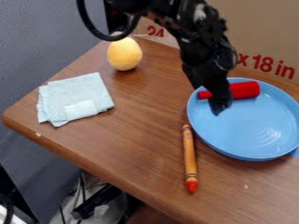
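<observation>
My dark gripper (218,94) hangs over the left part of a blue plate (257,131), its tip low beside a red cylindrical object (243,90) lying on the plate's back part. The red object also shows to the left of the fingers; whether the fingers hold it is unclear. An orange crayon (190,160) lies on the table left of the plate. A folded pale cloth (73,98) is at the left, and a yellow round object (124,54) sits at the back.
The wooden table (117,149) has free room in its middle and front. A cardboard panel (263,44) stands behind the plate. The table's left edge drops to a grey area with cables below.
</observation>
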